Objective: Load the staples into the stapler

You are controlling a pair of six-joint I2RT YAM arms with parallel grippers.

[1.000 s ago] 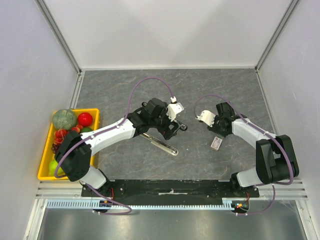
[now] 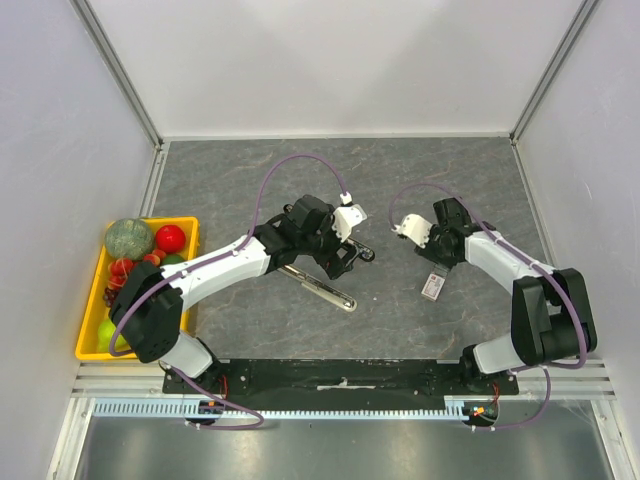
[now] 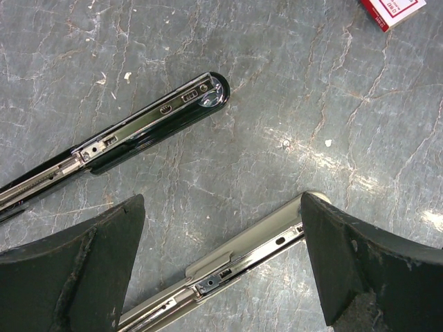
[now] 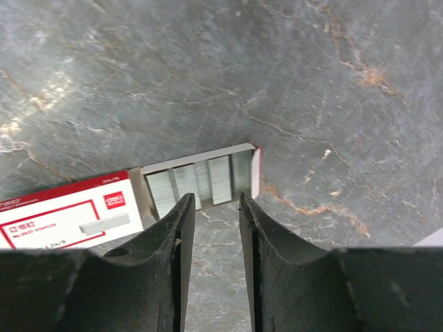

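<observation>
A black stapler point(image 3: 149, 124) and a silver stapler point(image 3: 246, 252) lie open, their magazines showing, under my left gripper, whose fingers stand open with nothing between them. In the right wrist view the staple box point(image 4: 69, 214) lies with its tray point(image 4: 208, 180) slid out to the right, strips of staples inside. My right gripper is over the tray's near edge, fingers part open; whether anything is between the tips is not clear. From the top, the box point(image 2: 432, 286) sits right of the staplers, partly under the right arm.
A yellow basket point(image 2: 88, 340) of fruit stands at the far left. White walls point(image 2: 85, 120) bound the grey table point(image 2: 230, 175) at back and sides. The back of the table and the front middle are clear.
The right arm has risen or shifted slightly toward the back and right, uncovering more of the staple box's tray. The left arm and staplers are unchanged.
</observation>
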